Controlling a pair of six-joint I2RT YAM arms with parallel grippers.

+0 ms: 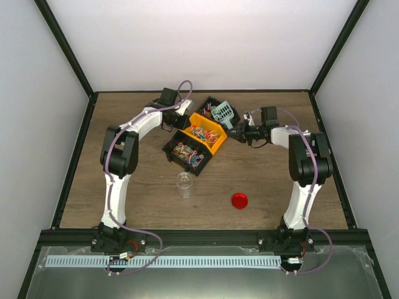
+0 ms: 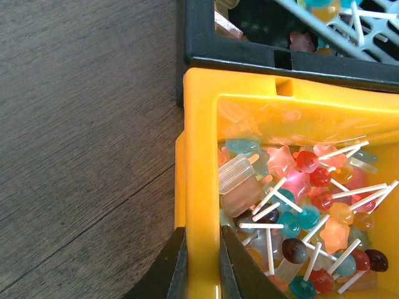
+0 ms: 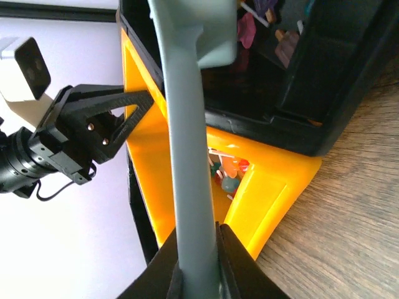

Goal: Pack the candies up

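Note:
My left gripper is shut on the rim of the yellow bin (image 2: 201, 187), which holds lollipops and wrapped-looking candies (image 2: 296, 218). My right gripper grips the handle of a pale grey-blue slotted scoop (image 3: 187, 137). From above, the scoop's head (image 1: 222, 114) lies over the far black bin (image 1: 235, 118). Some candy seems to rest on the scoop in the left wrist view, though only part of it shows. A near black bin (image 1: 168, 149) with more candies joins the yellow bin's other side.
A clear jar (image 1: 184, 184) stands on the table in front of the bins, with its mouth towards the camera. Further right lies a red lid (image 1: 239, 200). Bare table (image 1: 274, 180) surrounds both.

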